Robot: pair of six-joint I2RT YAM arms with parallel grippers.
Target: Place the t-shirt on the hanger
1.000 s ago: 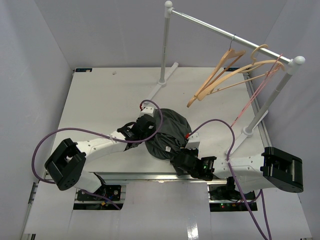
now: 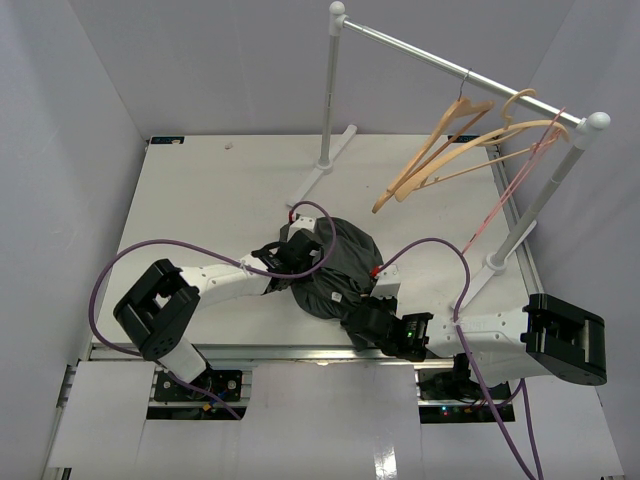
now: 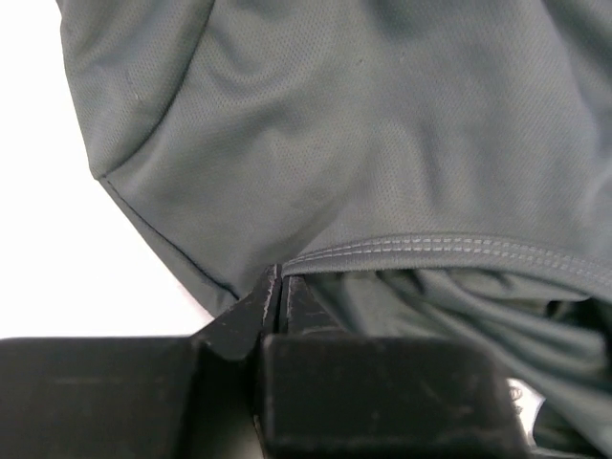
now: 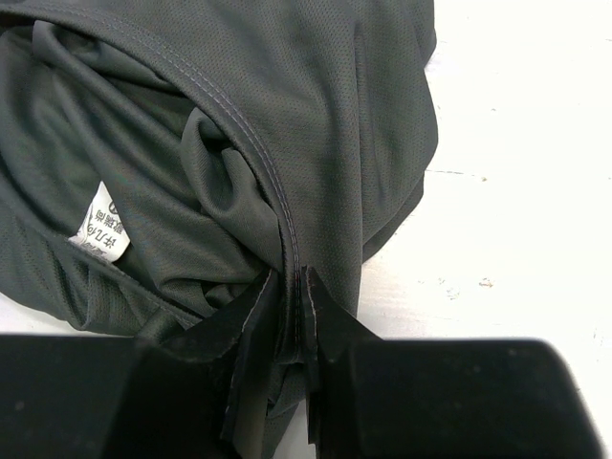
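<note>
A dark grey t-shirt (image 2: 345, 250) lies bunched on the white table, a white label (image 4: 100, 225) showing among its folds. My left gripper is shut on the shirt's stitched hem, on the shirt's left side. My right gripper is slightly open around the stitched hem at the near end of the shirt. Wooden hangers (image 2: 438, 135) hang from the rail at the upper right, above and apart from the shirt.
A white rack with a top rail (image 2: 420, 57) and posts (image 2: 540, 200) stands on the right and back, with pink straps hanging from it. The table's left part (image 2: 190, 190) is clear.
My left arm has shifted slightly to the right, and its gripper has moved down. The right arm and the shirt look almost unchanged.
</note>
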